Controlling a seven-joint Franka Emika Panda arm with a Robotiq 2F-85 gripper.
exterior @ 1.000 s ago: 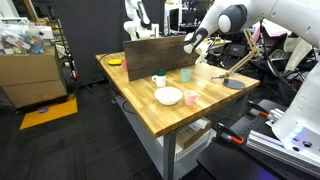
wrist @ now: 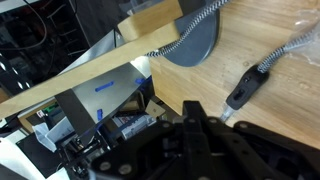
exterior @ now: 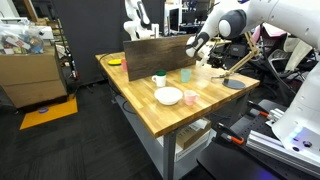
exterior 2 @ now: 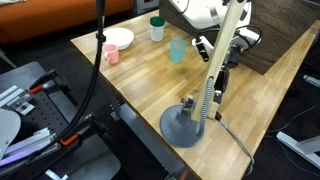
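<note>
My gripper shows as a dark shape at the bottom of the wrist view, its fingers close together and nothing visible between them. It hangs over the wooden table (wrist: 285,110). In the second exterior view the white arm (exterior 2: 205,14) reaches in from the top, and the wooden post in front partly hides its end. A black cable end (wrist: 240,92) with a braided cable (wrist: 290,46) lies on the wood beside the gripper in the wrist view.
A round grey base (exterior 2: 182,127) carries the wooden post (exterior 2: 208,85). Farther left stand a teal cup (exterior 2: 178,49), a green-and-white mug (exterior 2: 157,29), a white bowl (exterior 2: 118,39) and a pink cup (exterior 2: 111,56). A brown panel (exterior: 155,58) closes off the table's back. Bare wood shows mid-table.
The arm has shifted slightly at the far end of the table. The cups, mug and bowl stay where they were.
</note>
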